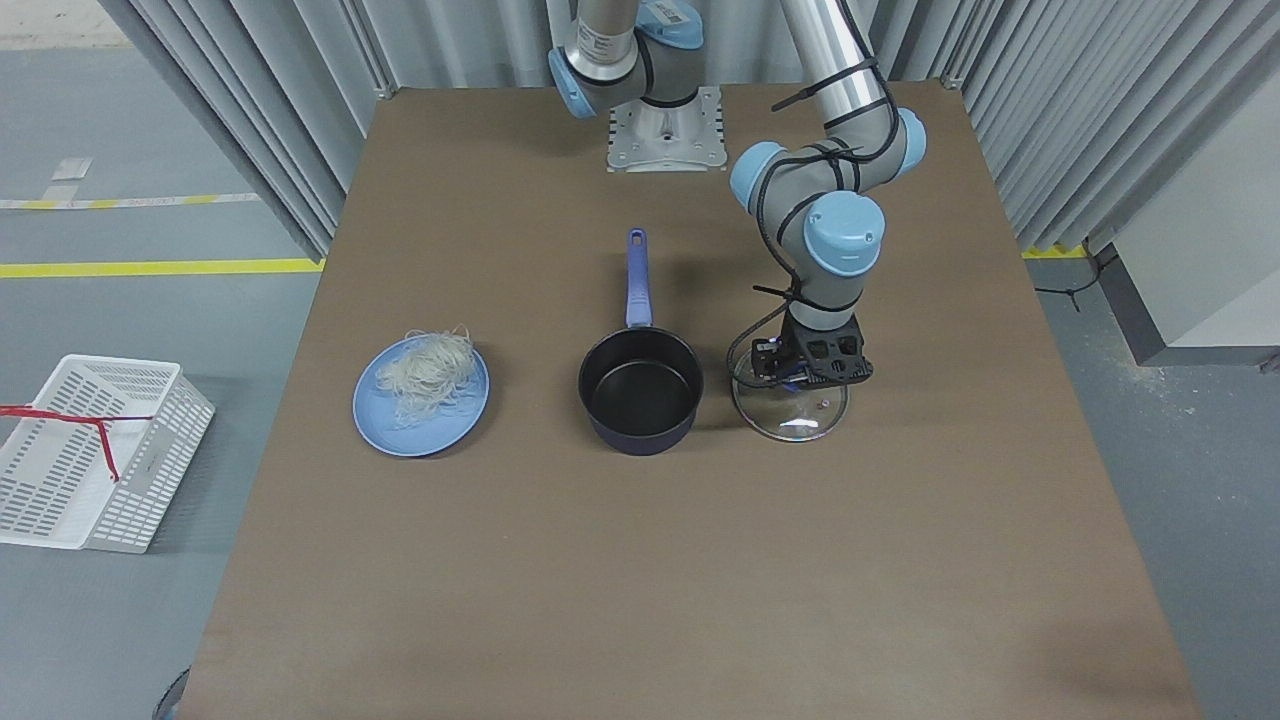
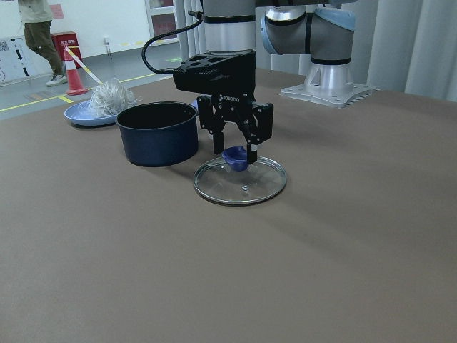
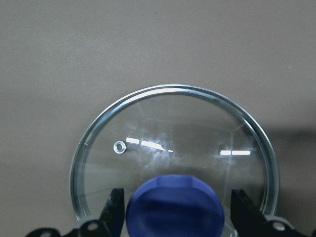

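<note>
A glass lid [image 1: 792,420] with a blue knob [image 3: 175,207] lies flat on the table, right of a dark pot [image 1: 641,384] with a long blue handle. My gripper [image 2: 233,148] is low over the lid, pointing down, open, with one finger on either side of the knob; in the wrist view the fingertips flank it with small gaps.
A blue plate [image 1: 420,432] with white noodle-like strands sits left of the pot. The arm's base [image 1: 666,150] is at the back. The front of the brown table [image 1: 672,576] is clear. A white crate [image 1: 144,480] stands on the floor at left.
</note>
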